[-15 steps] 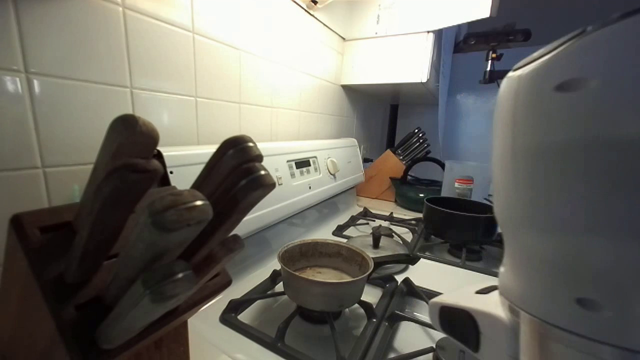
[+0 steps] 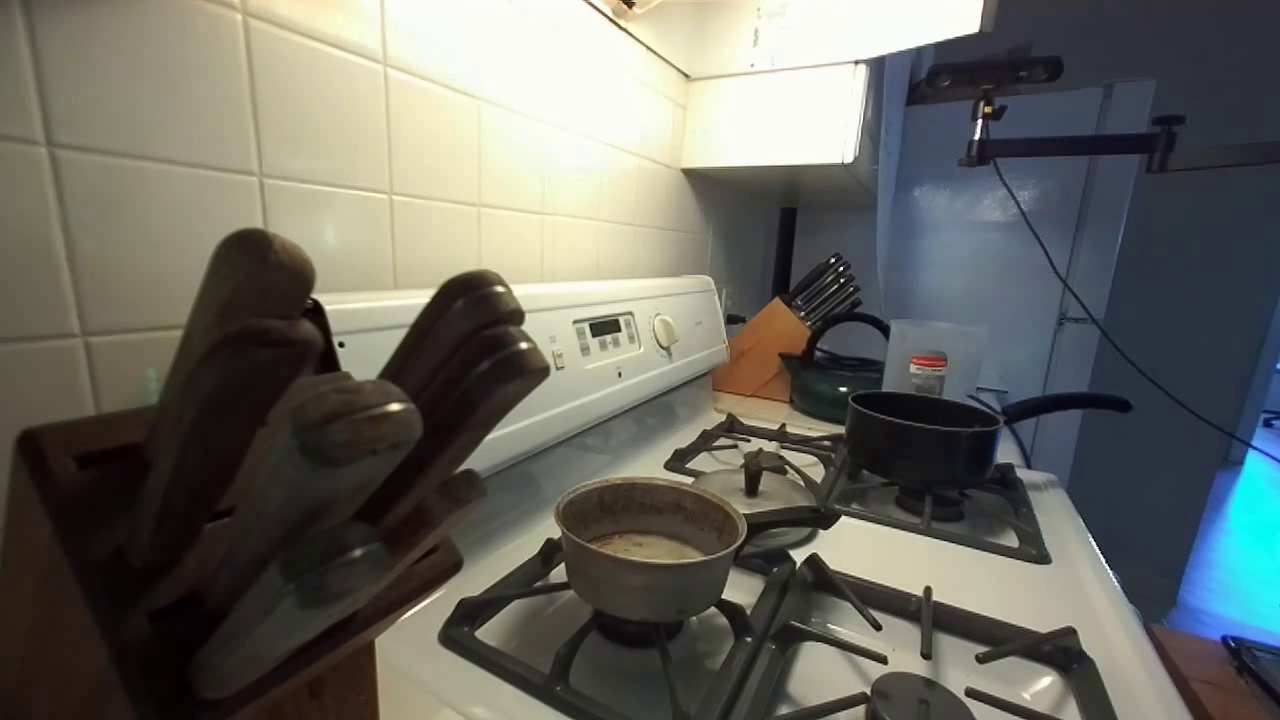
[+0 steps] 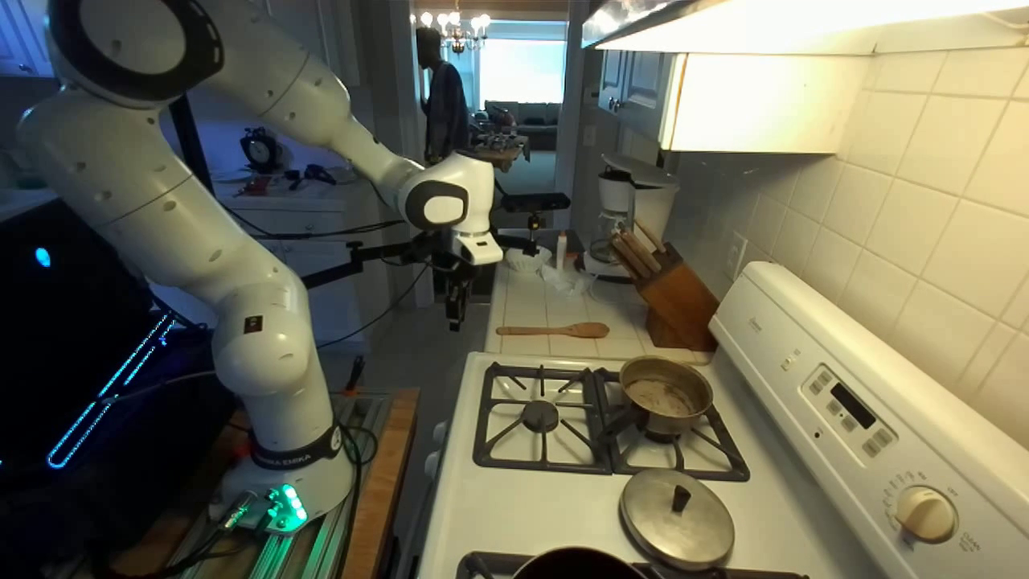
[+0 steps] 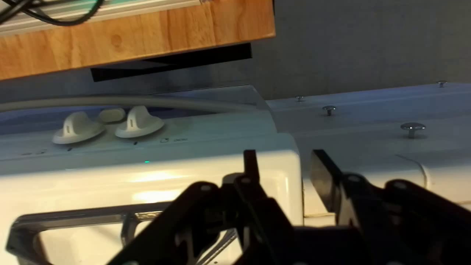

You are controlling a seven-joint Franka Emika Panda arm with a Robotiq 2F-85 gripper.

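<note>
My gripper (image 3: pixel 455 317) hangs in the air left of the stove's far-left corner in exterior view 2, clear of everything. The wrist view shows its fingers apart, the gripper partly open with nothing between them. A grey saucepan (image 3: pixel 666 394) sits upright on a rear burner, a little brown residue on its bottom. Its metal lid (image 3: pixel 677 516) rests on the stovetop beside it, knob up. On the tiled counter lies a wooden spoon (image 3: pixel 555 330). A black pan (image 2: pixel 924 438) stands on another burner in exterior view 1.
A knife block (image 3: pixel 680 299) stands on the counter by the wall, and another knife block (image 2: pixel 768 342) beside a dark green kettle (image 2: pixel 836 382). The front burner grate (image 3: pixel 538 416) is bare. Stove knobs (image 4: pixel 139 122) line the front edge.
The saucepan, lid and black pan stand where they were.
</note>
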